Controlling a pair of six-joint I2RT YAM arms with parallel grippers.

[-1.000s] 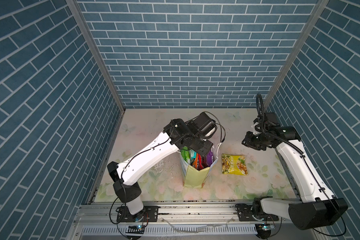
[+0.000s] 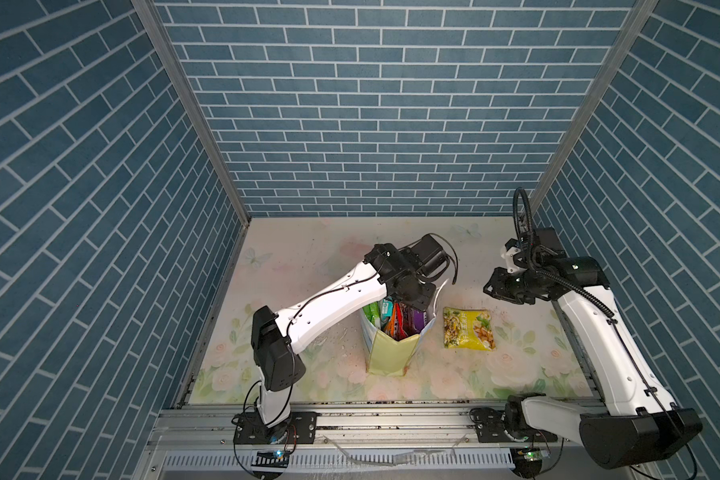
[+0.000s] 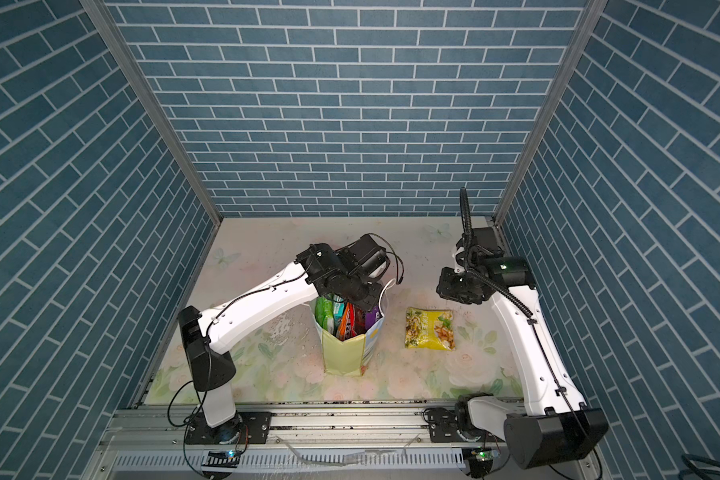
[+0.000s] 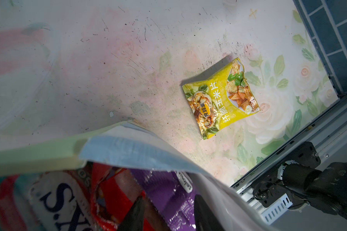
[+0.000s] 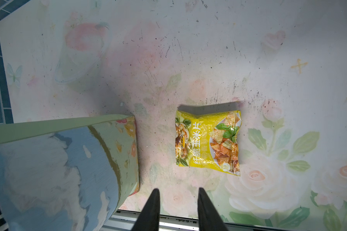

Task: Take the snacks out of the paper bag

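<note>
The paper bag (image 2: pixel 388 356) stands upright, its mouth open, with several snack packets inside. My left gripper reaches into the mouth from above; its fingers are apart, one over a red packet (image 4: pixel 115 192) and one by a purple packet (image 4: pixel 163 192), part of which shows in the gap. Contact with either packet is hard to tell. A green packet (image 2: pixel 373 313) sits at the bag's left side. On the table right of the bag lies a yellow snack packet (image 5: pixel 208 140). Above and behind it my right gripper hangs open and empty.
The bag's raised wall (image 4: pixel 150 150) borders the left gripper on the side toward the yellow packet. Free tabletop (image 2: pixel 312 240) lies behind the bag and at its left. A metal rail (image 2: pixel 360 408) runs along the front edge.
Bag and yellow packet stay put; the right arm barely shifted.
</note>
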